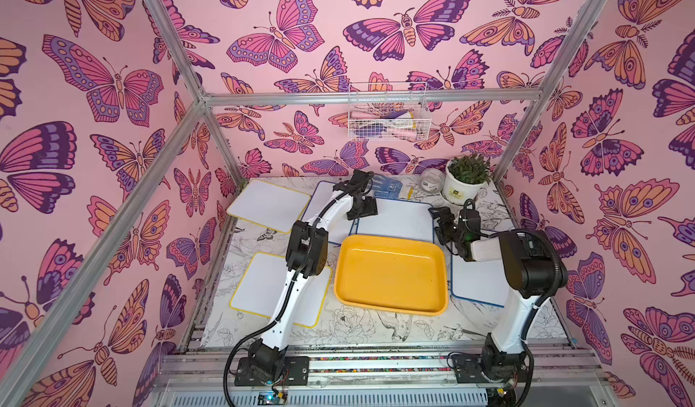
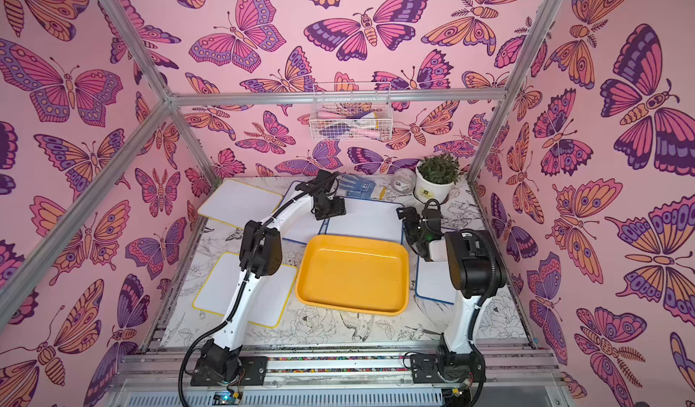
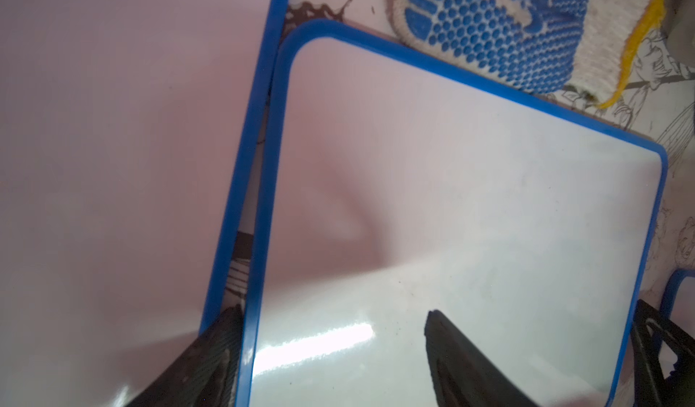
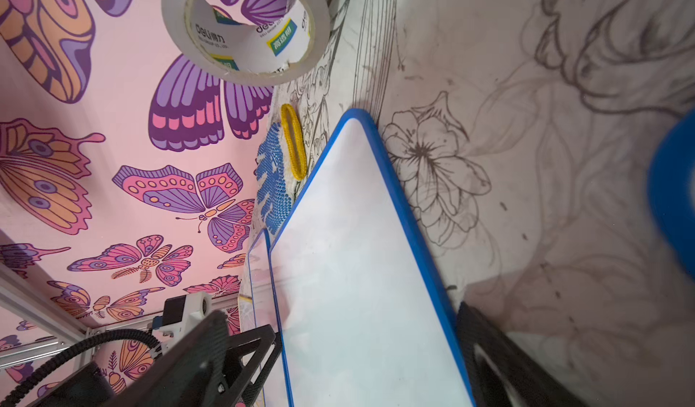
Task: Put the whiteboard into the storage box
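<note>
A blue-rimmed whiteboard (image 1: 398, 221) lies flat behind the empty orange-yellow storage box (image 1: 391, 274). Over its left side is my left gripper (image 1: 370, 208). In the left wrist view, the fingers of the left gripper stand apart; one finger (image 3: 217, 349) is just outside the whiteboard's (image 3: 463, 189) left rim, the other above its white face. At the right side, my right gripper is open, one finger (image 4: 481, 342) just beyond the right rim of the whiteboard (image 4: 354, 262). Neither gripper visibly pinches the board.
Another blue-rimmed board (image 3: 130, 153) lies close along the left rim, and one (image 1: 474, 280) lies under the right arm. Yellow-rimmed boards (image 1: 268, 202) are at the left. Behind lie a blue-white glove (image 3: 506, 30), a tape roll (image 4: 246, 30) and a potted plant (image 1: 463, 182).
</note>
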